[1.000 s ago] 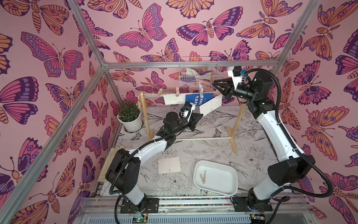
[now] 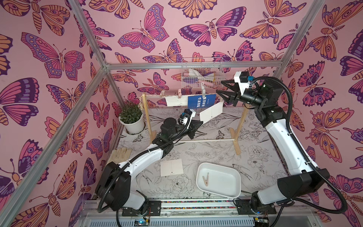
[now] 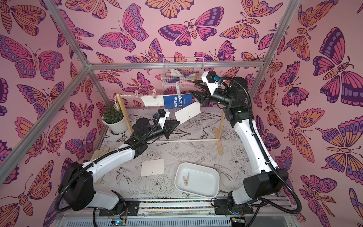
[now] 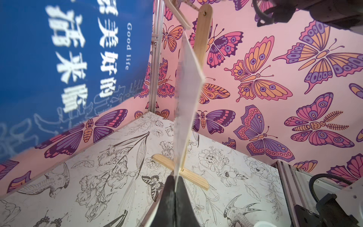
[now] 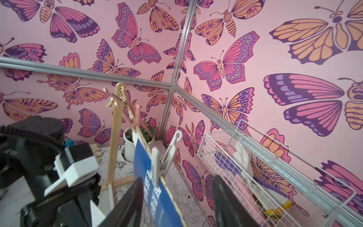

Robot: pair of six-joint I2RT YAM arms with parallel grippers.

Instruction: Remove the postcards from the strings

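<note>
My left gripper is shut on the edge of a white postcard (image 4: 188,94), which tilts upward in front of the string. Behind it a blue postcard (image 2: 201,101) with white lettering hangs on the string from a whitish clip (image 5: 155,166). A white card (image 2: 177,100) hangs left of the blue one, below a pink clip (image 2: 179,93). At the right end of the blue card, my right gripper has its fingers spread. The blue card's edge appears between them in the right wrist view, and nothing is gripped.
One postcard (image 2: 171,167) lies flat on the table. The white tray (image 2: 237,181) holds a wooden clip (image 2: 205,179). A wooden stand (image 2: 242,123) carries the string; a wire basket (image 5: 223,166) is behind it, and a potted plant (image 2: 131,117) stands left.
The right gripper's fingers have spread apart near the blue card's right end. My left gripper has drawn slightly left and toward the front with the white postcard, uncovering more of the blue card.
</note>
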